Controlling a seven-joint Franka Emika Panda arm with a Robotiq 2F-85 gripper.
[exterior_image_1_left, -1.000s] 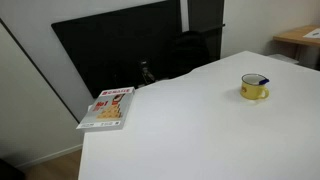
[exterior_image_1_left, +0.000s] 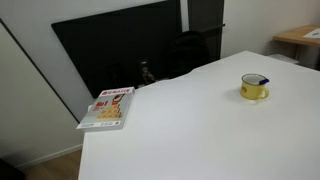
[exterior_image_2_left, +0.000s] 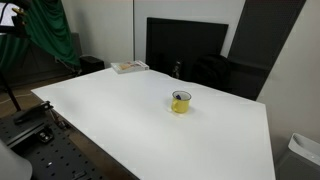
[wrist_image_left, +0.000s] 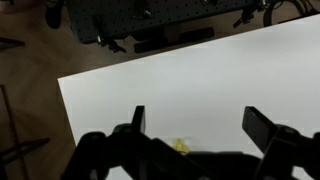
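Note:
A yellow mug (exterior_image_1_left: 253, 89) stands upright on the white table (exterior_image_1_left: 190, 130), with a dark blue, pen-like object (exterior_image_1_left: 264, 81) showing at its rim. The same mug (exterior_image_2_left: 180, 103) is near the middle of the table in the second exterior view. In the wrist view only a small yellow patch of the mug (wrist_image_left: 181, 146) shows beyond the gripper's body. My gripper is open, its dark fingers wide apart and nothing between them. Neither exterior view shows the gripper.
A box or book with a red and white cover (exterior_image_1_left: 107, 109) lies at the table's edge, far from the mug. A dark perforated platform (exterior_image_2_left: 62, 150) adjoins the table. Most of the tabletop is bare.

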